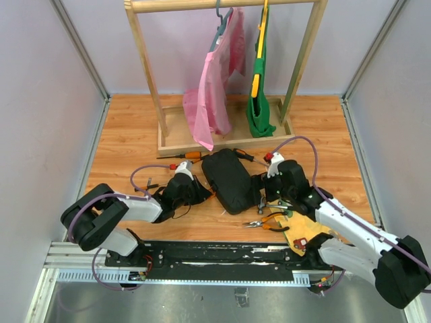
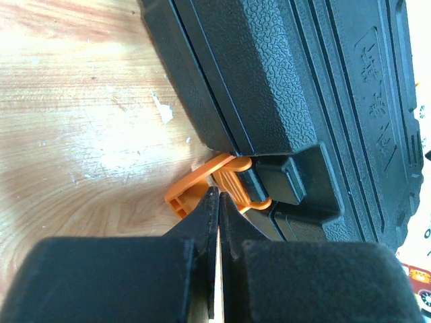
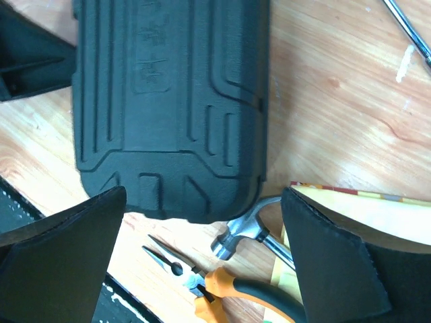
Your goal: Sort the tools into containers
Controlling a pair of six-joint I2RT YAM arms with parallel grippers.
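A black tool case (image 1: 227, 182) lies closed in the middle of the wooden floor, turned at a slant. On its left side an orange latch (image 2: 229, 182) stands out from the case in the left wrist view. My left gripper (image 1: 209, 195) is shut, its tips at this latch with nothing seen between them. At the case's right side my right gripper (image 1: 259, 190) is open and empty. Below the case in the right wrist view lie a hammer (image 3: 244, 231) and orange-handled pliers (image 3: 195, 279). Two screwdrivers, one long (image 1: 191, 155) and one short (image 1: 243, 154), lie behind the case.
A wooden rack (image 1: 166, 149) with hanging pink and green garments stands at the back. A yellow cloth bag (image 1: 306, 227) lies under the right arm. Another tool (image 1: 146, 188) lies left, partly hidden by the left arm. Floor at the far right is clear.
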